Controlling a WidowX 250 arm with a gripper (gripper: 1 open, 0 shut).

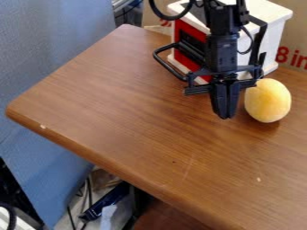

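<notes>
My black gripper (224, 106) hangs above the wooden table (132, 108), pointing down. Its fingertips are close together, and whether they are open or shut is hard to tell. Just to its right rests a yellow oval object (267, 101), like a melon or squash. Behind the gripper stands a white and red box-like unit (188, 38) with black bars, partly hidden by the arm.
A cardboard box (288, 49) is at the back right. A blue padded panel (48, 81) borders the table on the left. Cables and clutter lie below the table's edge. The left and front of the tabletop are clear.
</notes>
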